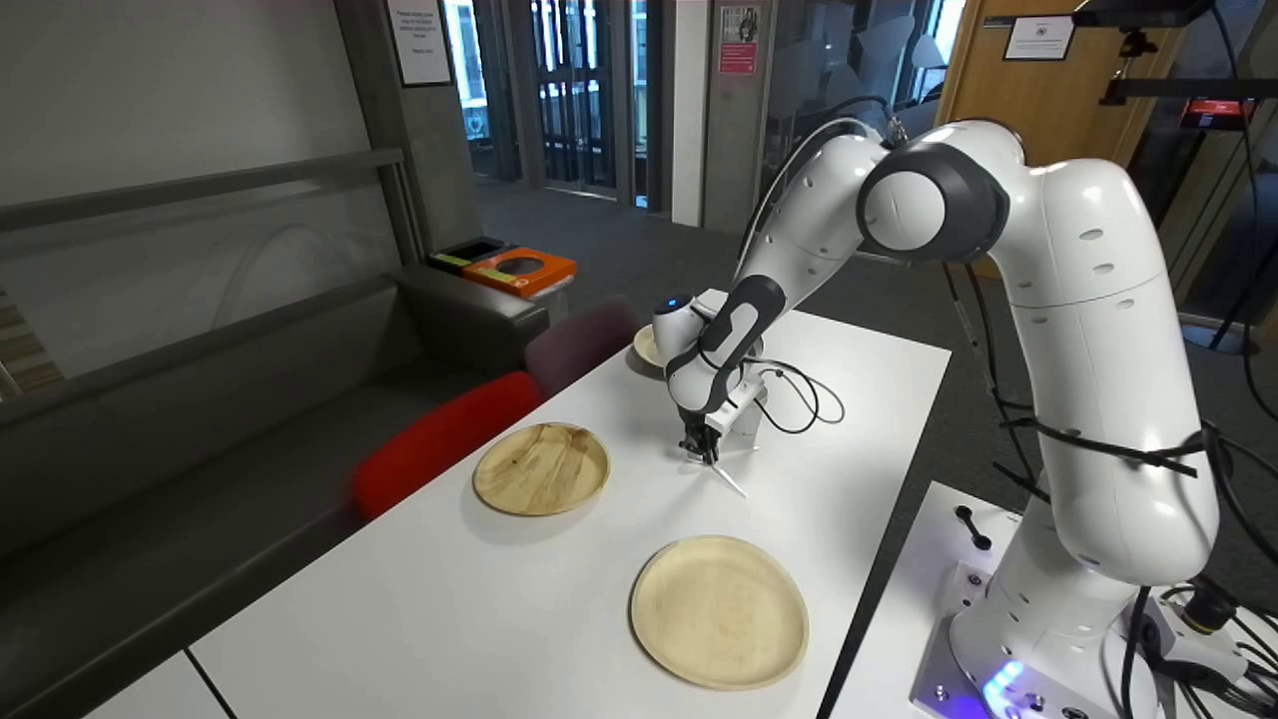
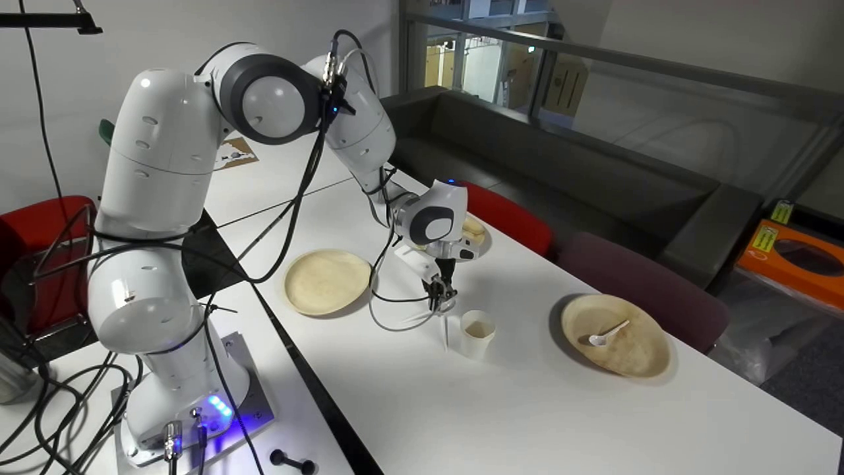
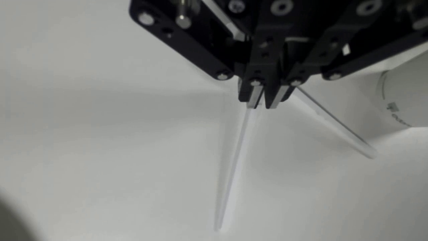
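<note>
In the wrist view my gripper is low over the white table, its fingertips apart by only a narrow gap. A thin white stick-like piece [image 3: 234, 172] runs from under one fingertip toward the lower edge of that view. Whether it touches the finger is unclear. A second thin white piece [image 3: 341, 128] slants out to the right from behind the fingers. The pieces' far ends are in view. Beside the gripper stands a white cup [image 2: 477, 336], with its side [image 3: 407, 94] also showing in the wrist view.
A pale round plate [image 1: 719, 613] lies nearer the arm's base, and a wooden plate [image 1: 541, 468] sits by the red chair [image 1: 449, 437]. Farther along, a bowl [image 2: 637, 356] holds a white spoon [image 2: 607, 332]. Cables [image 2: 376, 277] hang around the arm. Much of the table is clear.
</note>
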